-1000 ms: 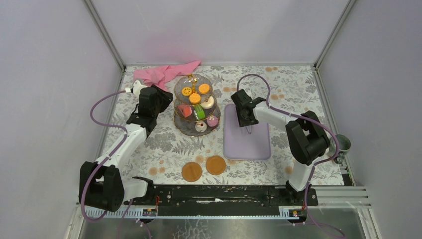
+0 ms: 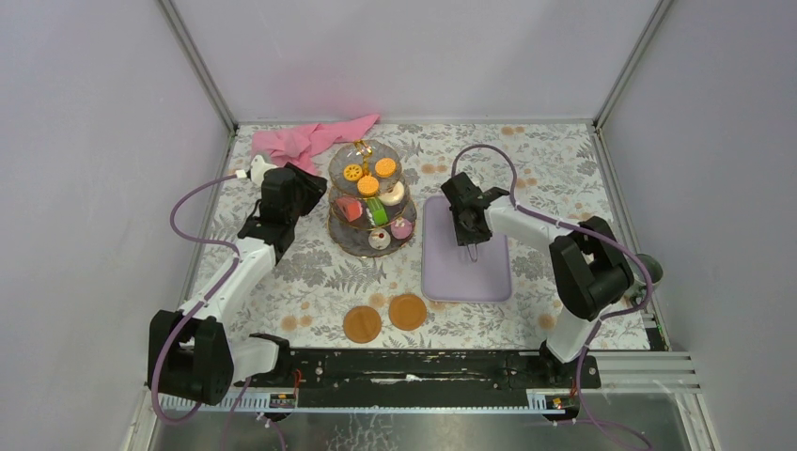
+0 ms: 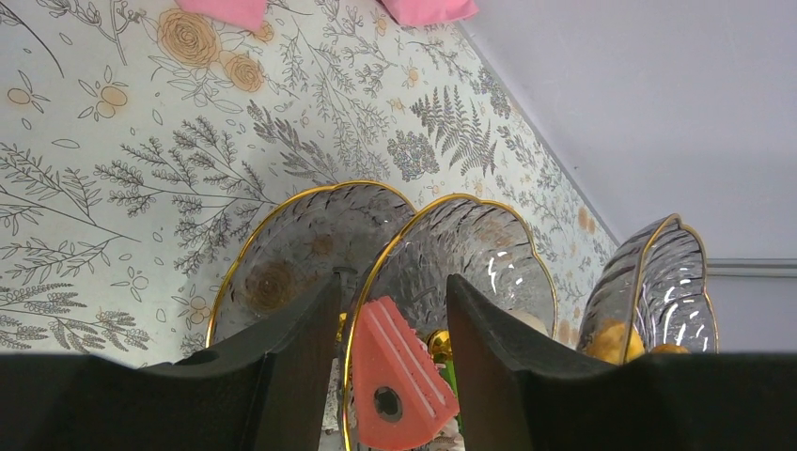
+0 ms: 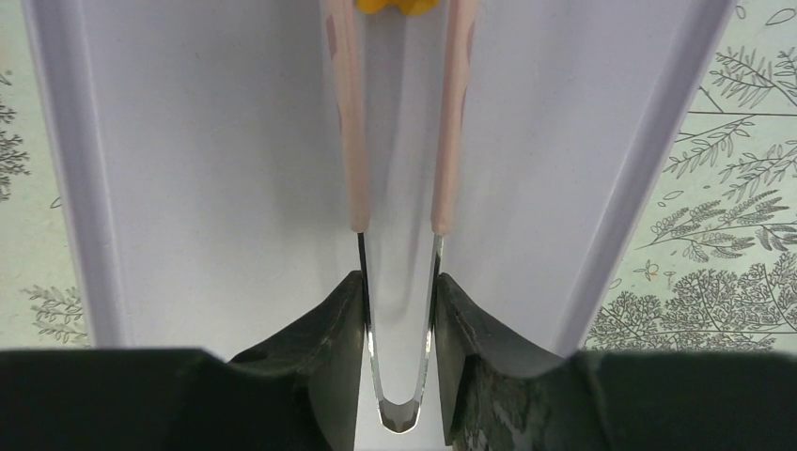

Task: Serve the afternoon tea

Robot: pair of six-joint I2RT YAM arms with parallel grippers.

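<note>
My right gripper is shut on metal tongs [image 4: 353,141] with pale pink arms, held over the lavender tray [image 2: 465,282]; something yellow [image 4: 395,5] shows at their far end. My left gripper is open beside the tiered glass stand [image 2: 343,240], above a red cake slice [image 3: 399,381]. The stand holds orange biscuits [image 2: 368,186], a red slice, a green piece [image 2: 376,211], a pale curved pastry [image 2: 393,195] and two small round cakes [image 2: 402,228].
A pink cloth [image 2: 310,138] lies at the back left. Two wooden coasters [image 2: 362,324] lie at the front. A grey cup [image 2: 650,268] stands at the far right, partly behind the right arm. The table's front right is mostly clear.
My right arm has shifted slightly to the right with the tongs over the tray. The left arm has hardly moved.
</note>
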